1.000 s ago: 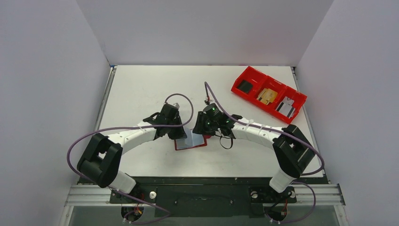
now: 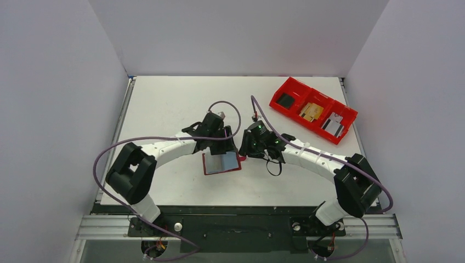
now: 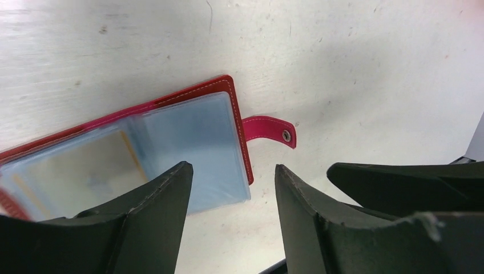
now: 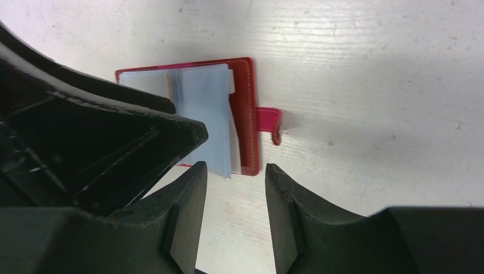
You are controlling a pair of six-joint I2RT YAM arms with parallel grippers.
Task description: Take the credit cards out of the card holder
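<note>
The card holder (image 2: 222, 163) lies spread out on the table, with a dark red border and pale, milky sleeves. Its red snap strap (image 3: 273, 131) sticks out on the right. In the left wrist view my left gripper is open over the rightmost sleeve (image 3: 191, 137), nothing between its fingers. Further left, a tan shape (image 3: 91, 168) shows through a sleeve; I cannot tell if it is a card. My right gripper is part open and empty at the holder's strap side. There the sleeve's edge (image 4: 222, 114) stands away from the red backing.
At the back right, a red compartment tray (image 2: 282, 110) holds dark, yellow and whitish cards. Both grippers are close together above the holder, the left one's black body covering part of the right wrist view. Open table surrounds the holder.
Both arms have shifted right across the holder. The holder stays in place.
</note>
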